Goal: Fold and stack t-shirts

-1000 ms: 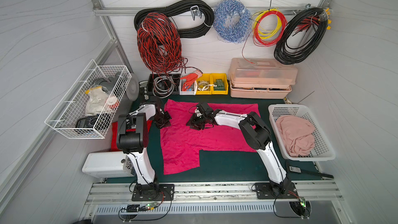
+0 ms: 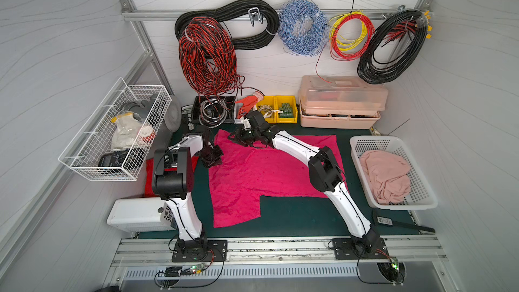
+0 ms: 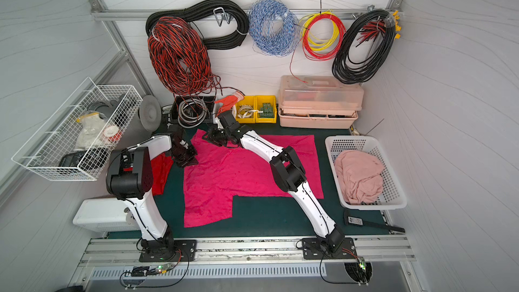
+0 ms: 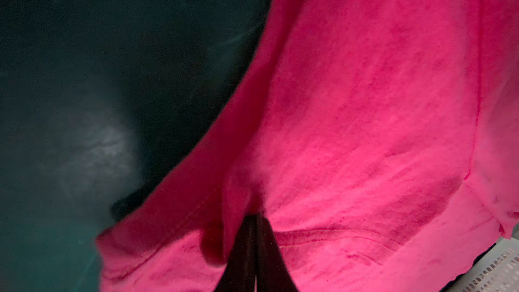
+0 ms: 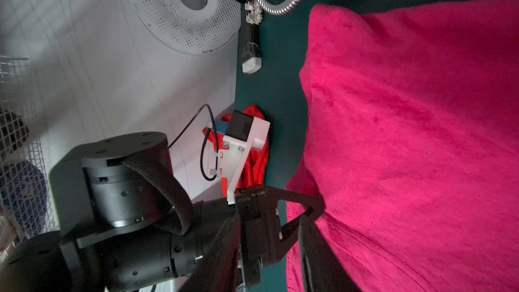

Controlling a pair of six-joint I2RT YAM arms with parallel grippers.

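A bright pink t-shirt (image 2: 281,170) is spread over the dark green table, with one sleeve reaching toward the front left. At its left edge, my left gripper (image 2: 218,161) is shut; in the left wrist view the fabric puckers right at its fingertips (image 4: 249,238), a thin fold pinched there. My right gripper (image 2: 236,139) hovers over the shirt's back left part, fingers apart and nothing between them. The right wrist view shows the shirt's back left corner (image 5: 335,27) lying free. A crumpled pink-beige garment (image 2: 385,175) lies in the white basket.
The white basket (image 2: 427,192) stands at the right. Red cloth (image 2: 148,179) lies beneath the left arm. Small bins (image 2: 293,120) and a pink toolbox (image 2: 340,121) line the back. Bare table shows in front of the shirt, right of the sleeve.
My right gripper has moved left and toward the back over the shirt. The left arm and the shirt look unmoved.
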